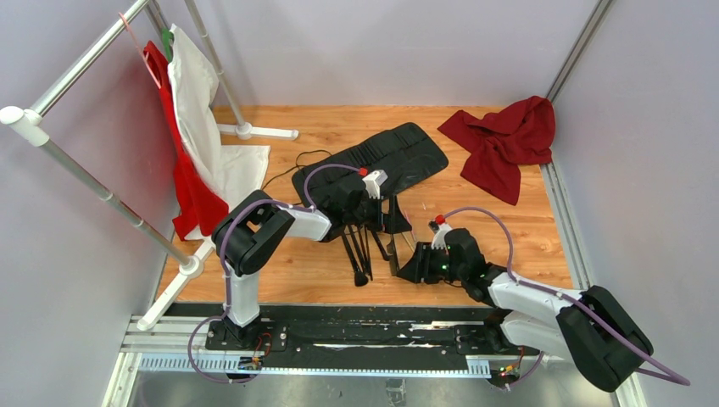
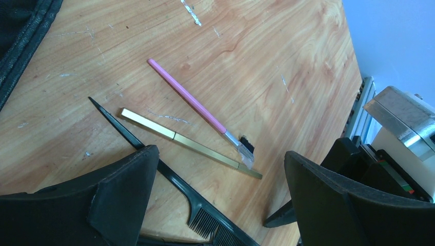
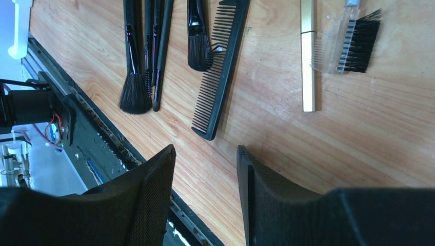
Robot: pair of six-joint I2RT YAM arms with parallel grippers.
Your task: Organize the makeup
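Observation:
In the right wrist view, my right gripper is partly open, with bare wood between its fingers. Just beyond its tips lies a black comb [image 3: 224, 97], its toothed end toward me and touching a brush head. Left of the comb are several black brushes [image 3: 135, 87]. The left wrist view has my left gripper spread open above the comb's pointed handle [image 2: 174, 178], a gold stick [image 2: 197, 147] and a pink-handled brush [image 2: 190, 97]; it grips none of them. From above, the black roll-up pouch [image 1: 407, 153] lies flat behind my left gripper.
A dark red cloth [image 1: 507, 144] lies at the back right. On the left stands a rack [image 1: 76, 174] with red and white garments. Both grippers are close together near the table's middle; bare wood [image 1: 530, 242] shows to the right.

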